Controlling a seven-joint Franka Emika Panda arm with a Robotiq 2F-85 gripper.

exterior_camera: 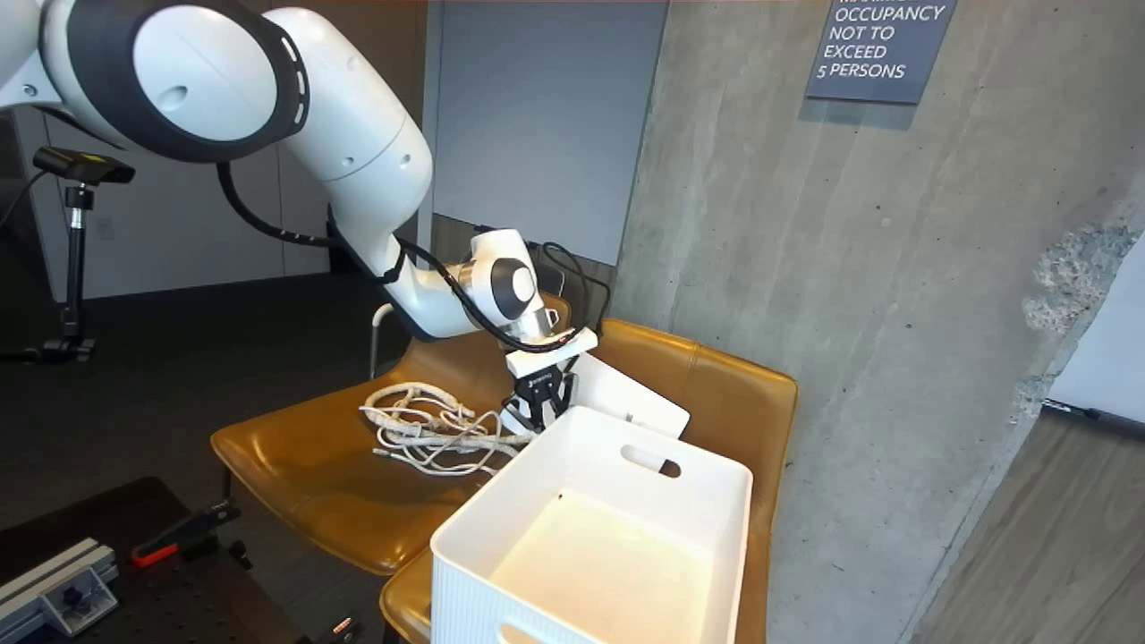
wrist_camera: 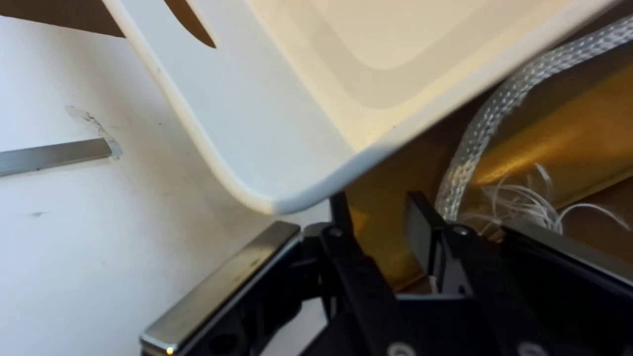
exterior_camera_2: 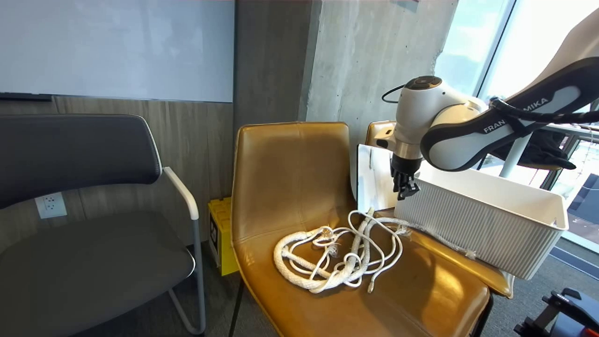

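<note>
A white plastic bin [exterior_camera: 601,424] with handle holes sits on a tan chair; its ribbed side [exterior_camera_2: 477,216] faces exterior view 2. Beside it my gripper [exterior_camera: 537,424] points down at the bin's near corner. In the wrist view the gripper is partly open, with only brown seat visible in the gap. Its left finger [wrist_camera: 341,216] is right by the bin's rim [wrist_camera: 279,199]; contact is unclear. A braided white rope [wrist_camera: 474,136] runs past the right finger. The tangled rope [exterior_camera_2: 292,275] covers much of the adjacent seat.
A white board [exterior_camera_2: 368,179] leans between chair and bin, with a metal strip [wrist_camera: 53,155] on it. Frayed strands [wrist_camera: 528,204] lie near the right finger. The front of the left tan seat [exterior_camera: 311,472] is bare.
</note>
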